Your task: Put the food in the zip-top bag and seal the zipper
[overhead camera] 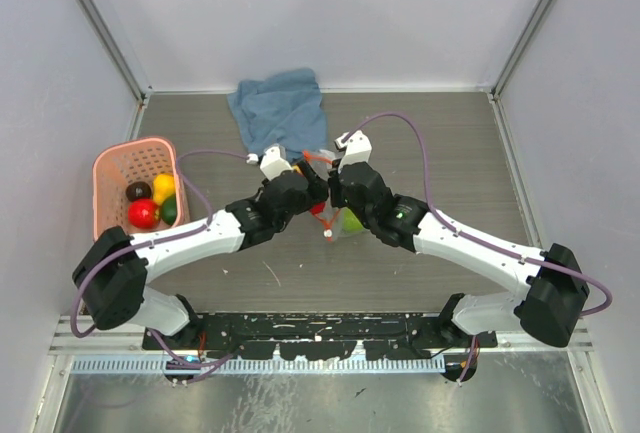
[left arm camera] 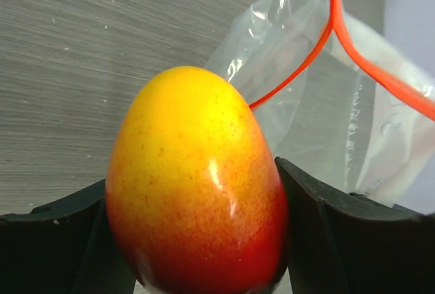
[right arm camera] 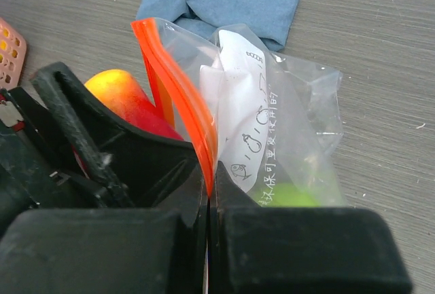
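Observation:
A red-yellow mango point(left arm camera: 197, 172) fills the front of the left wrist view, between the fingers of my left gripper point(overhead camera: 310, 181), at the mouth of the zip bag point(left arm camera: 319, 117); whether those fingers press on it is hidden. In the right wrist view the bag point(right arm camera: 248, 117), with its orange zipper point(right arm camera: 183, 97), is pinched in my right gripper. The left gripper's black fingers cover part of the mango there. A green item point(right arm camera: 285, 195) shows through the bag's plastic.
A pink basket point(overhead camera: 110, 183) with several fruits and vegetables stands at the left. A blue cloth point(overhead camera: 275, 108) lies behind the bag. The table to the right is clear.

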